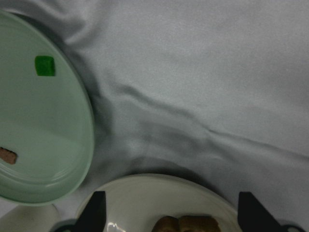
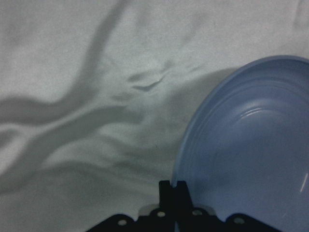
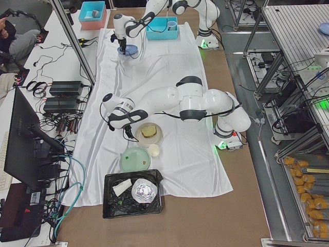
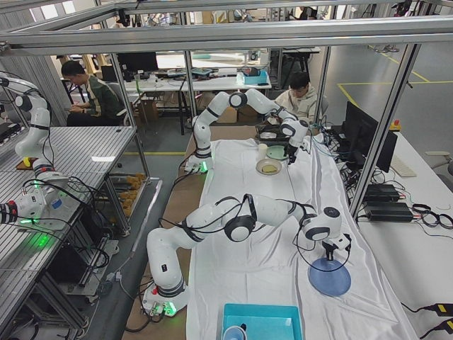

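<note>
A green plate (image 1: 43,121) with a green cube (image 1: 45,65) and a brown piece (image 1: 7,155) fills the left of the left wrist view. Below it a beige plate (image 1: 135,188) holds browned bread (image 1: 195,223). My left gripper hangs open above it, fingers wide apart. In the right wrist view my right gripper has its fingers closed at the rim of a blue plate (image 2: 256,154), apparently shut on that rim.
A black tray (image 3: 131,208) with foil and a white item lies beyond the green plate. A blue bin (image 3: 161,35) stands near the right arm. The cloth's middle is clear.
</note>
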